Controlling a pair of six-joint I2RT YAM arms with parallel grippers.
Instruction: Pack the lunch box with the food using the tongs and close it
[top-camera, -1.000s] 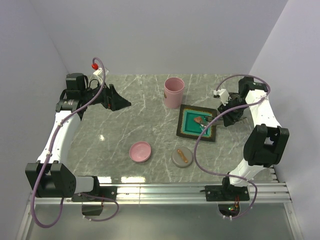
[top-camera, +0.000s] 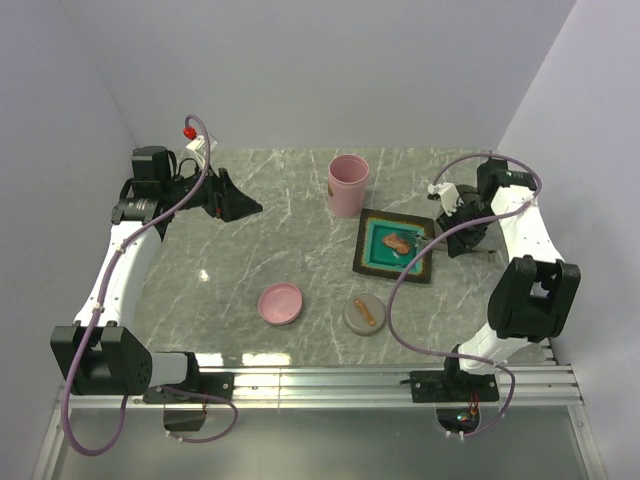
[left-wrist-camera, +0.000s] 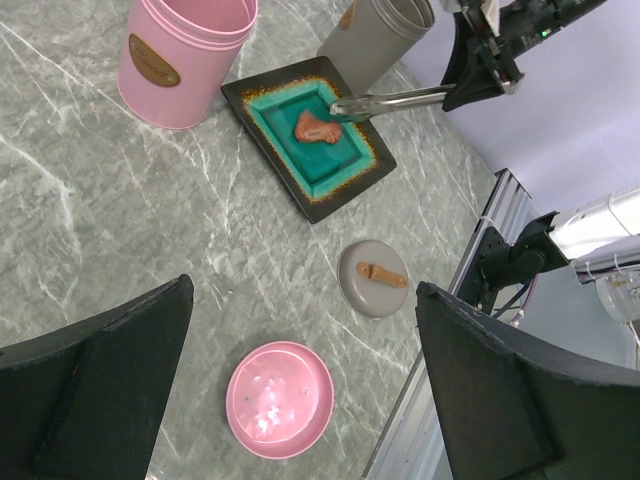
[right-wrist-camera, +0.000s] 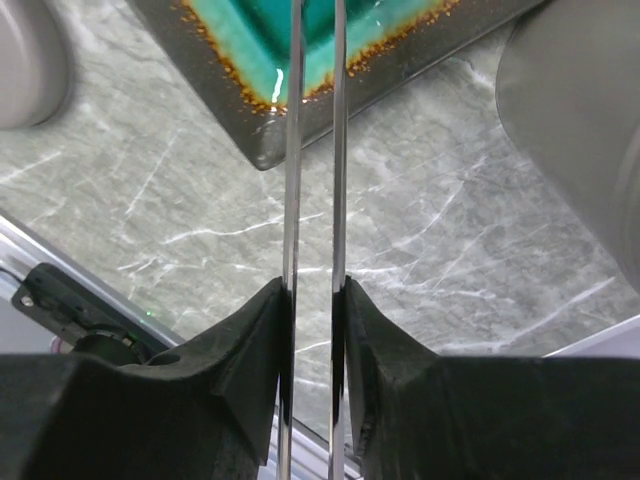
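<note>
On the square teal plate with a dark rim (top-camera: 366, 242) lies a reddish-brown piece of meat (top-camera: 397, 243). My right gripper is closed around metal tongs (right-wrist-camera: 292, 200), whose two arms run close together between its fingers. The tips of the tongs (left-wrist-camera: 352, 108) are over the plate at the meat's right end; whether they grip it, I cannot tell. At the upper left of the table, my left gripper (top-camera: 238, 202) is open and empty, clear of everything. A pink bowl (top-camera: 281, 303) and a round grey dish with a brown sausage-like piece (top-camera: 364, 311) sit in front.
A tall pink cup (top-camera: 348, 186) stands behind the plate. To the plate's right is a grey cup (left-wrist-camera: 372, 48), mostly hidden by the right arm from above. The table's left half (top-camera: 220, 270) is bare except for the pink bowl. A metal rail (top-camera: 300, 380) borders the front edge.
The right gripper and tongs have shifted slightly. More of the meat shows now beside the tips. The left arm is still.
</note>
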